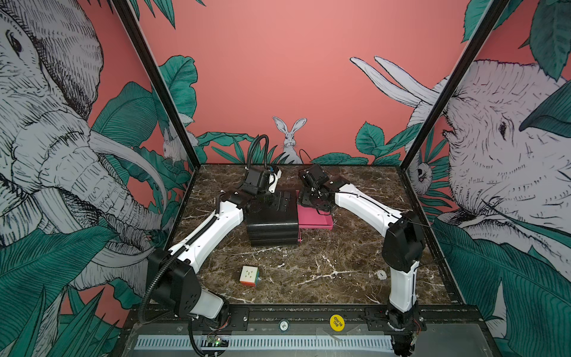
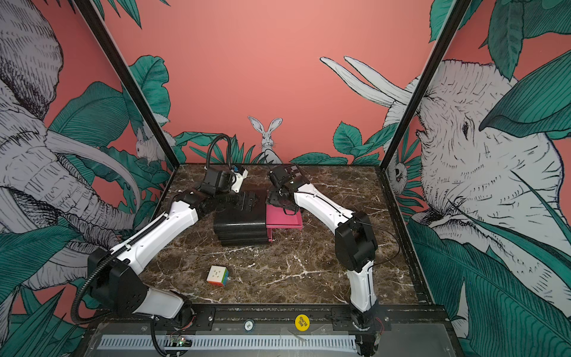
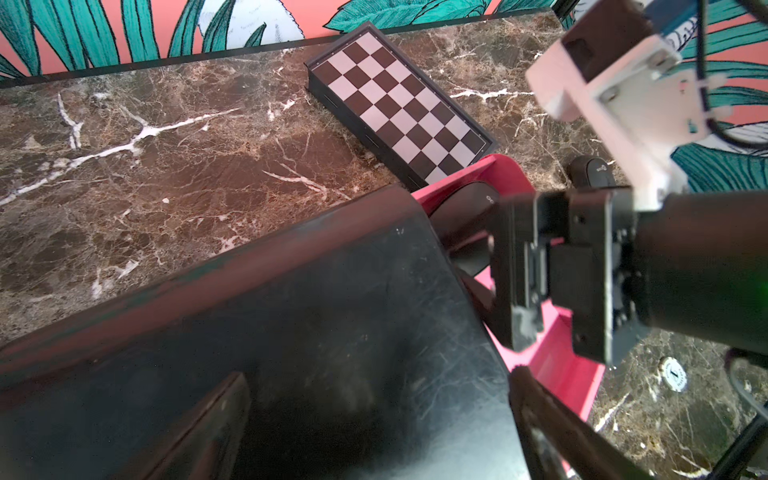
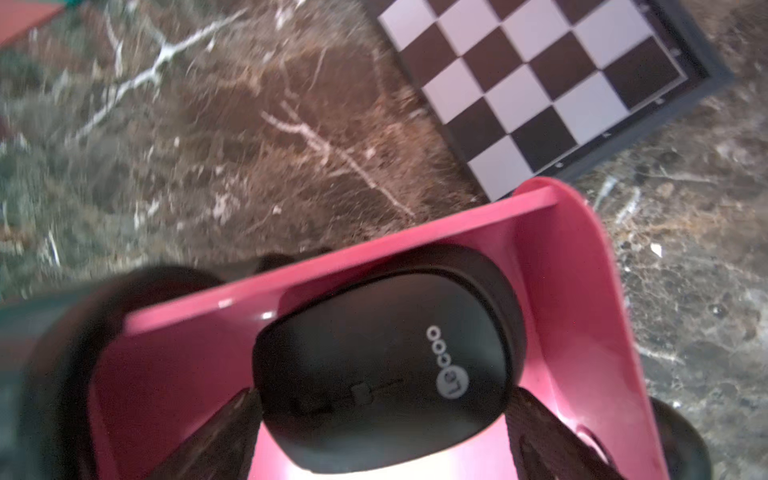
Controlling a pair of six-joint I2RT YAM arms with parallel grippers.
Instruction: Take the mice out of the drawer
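A black mouse [image 4: 384,360] lies inside the pulled-out pink drawer [image 4: 576,264], against its back wall in the right wrist view. My right gripper is open, its fingers on either side of this mouse and close to its edges; contact is hard to tell. Another black mouse [image 3: 592,170] rests on the table outside the drawer, partly hidden in both wrist views. Over the top of the glossy black cabinet [image 3: 320,320], my left gripper has its fingers spread wide, with only the cabinet's surface showing between them.
A checkered board [image 3: 400,104] lies behind the drawer, close to its corner. Near the front left of the table sits a cube puzzle [image 1: 249,275]. The front middle and right of the table [image 1: 333,267] are mostly bare.
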